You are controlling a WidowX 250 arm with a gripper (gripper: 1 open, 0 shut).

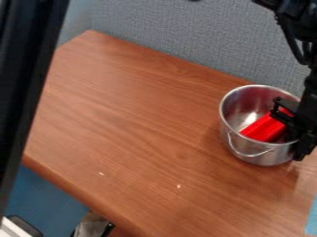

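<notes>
A steel pot (pixel 242 148) with a wire handle stands on the wooden table (pixel 130 120) at the right. Inside it lies a red object (pixel 262 130), partly hidden by the black gripper (pixel 287 120), which is at the pot's right side and reaches over the rim. Whether its fingers are open or shut on the red object or the rim is unclear.
The middle and left of the table are clear. A grey padded wall runs along the back, and a dark vertical frame fills the left edge of the view.
</notes>
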